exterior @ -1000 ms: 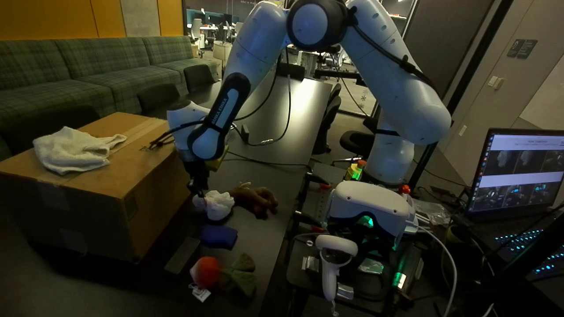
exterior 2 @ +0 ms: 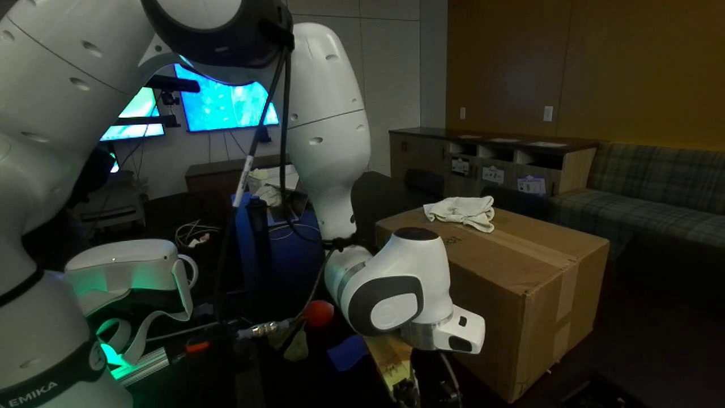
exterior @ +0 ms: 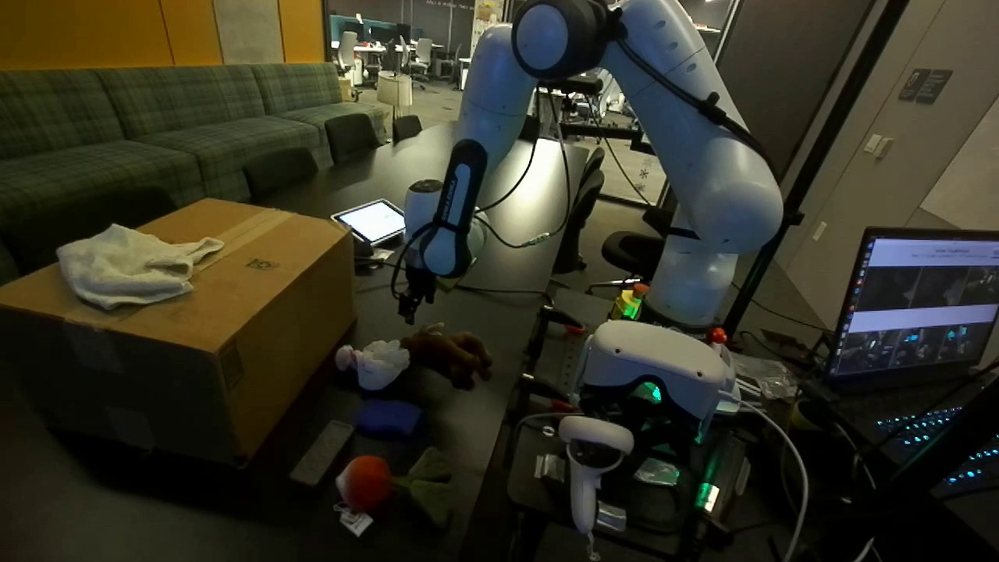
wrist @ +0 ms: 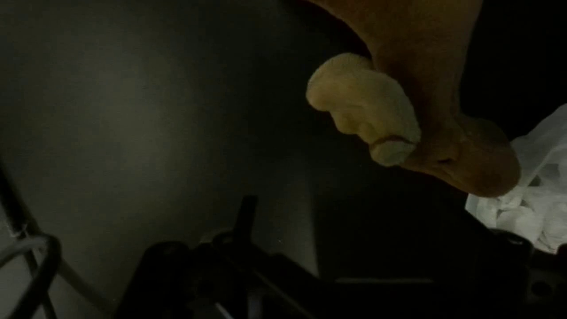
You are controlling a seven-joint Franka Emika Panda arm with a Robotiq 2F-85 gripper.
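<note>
My gripper [exterior: 414, 304] hangs open above the table, a little behind the plush toys, with nothing between its fingers. Just in front of it lies a brown plush toy [exterior: 451, 356]; a cream-coloured part and the brown head of this toy [wrist: 425, 95] show in the wrist view. Touching or close to the plush is a white translucent bag [exterior: 379, 364] with whitish lumps inside, cut off at the right edge of the wrist view. Seen from the other side, the gripper [exterior 2: 428, 391] is dark and partly out of frame.
Nearer the front lie a blue pouch [exterior: 389, 417], a grey flat bar [exterior: 323, 453] and a red-and-green plush [exterior: 365, 482]. A large cardboard box [exterior: 281, 309] bearing a white cloth [exterior: 131, 267] stands left. A tablet [exterior: 372, 222] sits behind the arm. The table beyond is largely clear.
My gripper has moved up, back and to the right, away from the white bag it was at. The bag now lies slightly farther left, and the tablet has come into sight.
</note>
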